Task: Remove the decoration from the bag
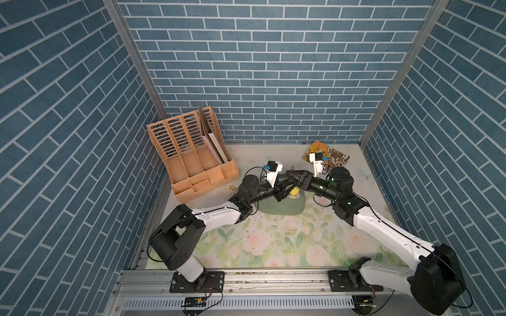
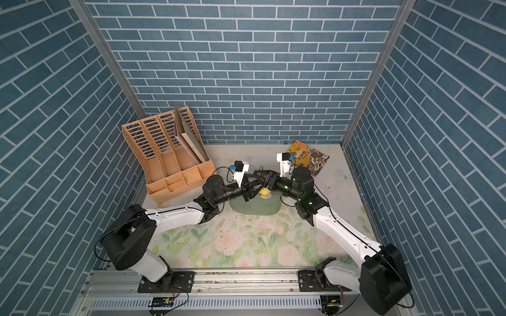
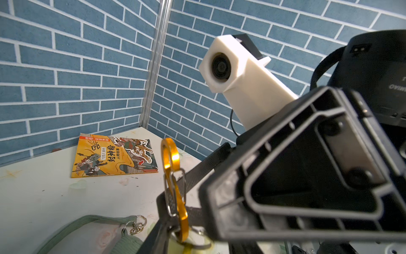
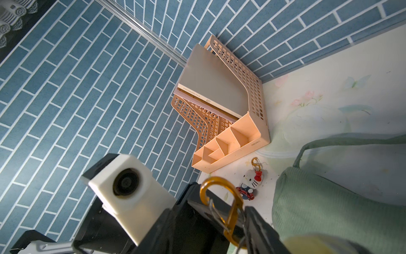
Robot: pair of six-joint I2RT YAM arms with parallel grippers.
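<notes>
Both grippers meet closely over the green bag (image 4: pixel 338 216). My left gripper (image 1: pixel 284 184) and my right gripper (image 1: pixel 295 180) overlap in the top views, so their fingers are hard to read. A gold carabiner (image 3: pixel 171 156) with a silver ring is held up between the fingers in both wrist views; which gripper grips it I cannot tell. A yellow decoration (image 2: pixel 264 192) hangs just below, partly hidden. The bag's strap (image 3: pixel 84 222) lies on the table. A Hello Kitty charm (image 4: pixel 253 181) with a gold clip lies left of the bag.
A peach organizer (image 1: pixel 187 179) holding folders stands at the back left. One booklet lies at the back right. The front of the flowered table is clear. Brick-patterned walls enclose the back and sides.
</notes>
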